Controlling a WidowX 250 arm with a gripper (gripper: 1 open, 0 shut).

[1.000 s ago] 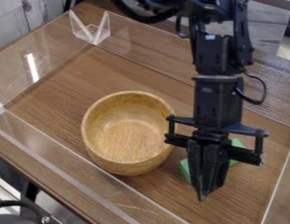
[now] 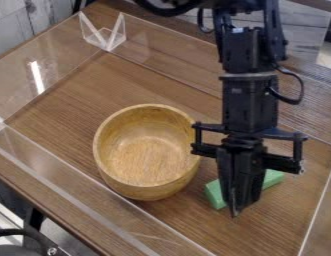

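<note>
My black gripper (image 2: 235, 205) hangs at the right of the camera view, pointed down over a green block (image 2: 269, 180) on the wooden table; it looks shut, with nothing clearly visible between its fingertips. The gripper hides part of the green block. A tan round bowl (image 2: 141, 140) sits just left of the gripper, empty as far as it shows.
The wooden table (image 2: 74, 105) has bare room at the left and behind the bowl. A clear plastic piece (image 2: 104, 32) stands at the back left, near the table's edge.
The gripper has shifted slightly up in the view over the last second, and a little more of the green block's lower part shows. The bowl stays put.
</note>
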